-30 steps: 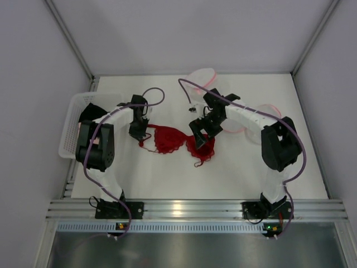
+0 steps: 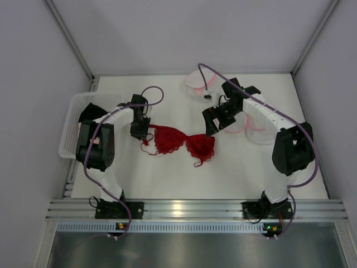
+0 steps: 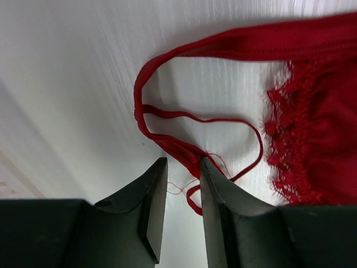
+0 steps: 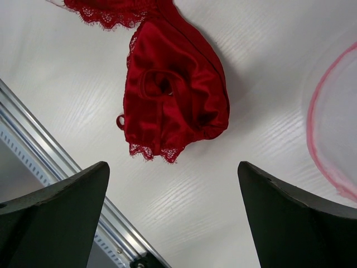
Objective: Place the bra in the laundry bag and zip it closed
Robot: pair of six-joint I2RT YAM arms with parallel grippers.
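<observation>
The red bra (image 2: 167,139) lies spread on the white table, one cup folded (image 4: 173,95). My left gripper is low over the thin red strap (image 3: 145,117) at the bra's left end, open by a narrow gap, its fingertips at the strap; whether they touch is unclear. My right gripper hangs open above the right of the folded cup, with nothing between its fingers. Pink-rimmed translucent mesh pieces, likely laundry bags (image 2: 195,81), lie at the back and right; a pink rim (image 4: 315,123) shows at the right wrist view's edge.
A white basket (image 2: 72,128) with dark and pink cloth stands at the left, beside my left arm. The table (image 2: 184,181) is clear in front of the bra. Metal rails run along the front edge.
My right gripper has moved right and back, away from the bra's right cup. My left gripper has shifted only slightly near the strap. The bra lies almost as before.
</observation>
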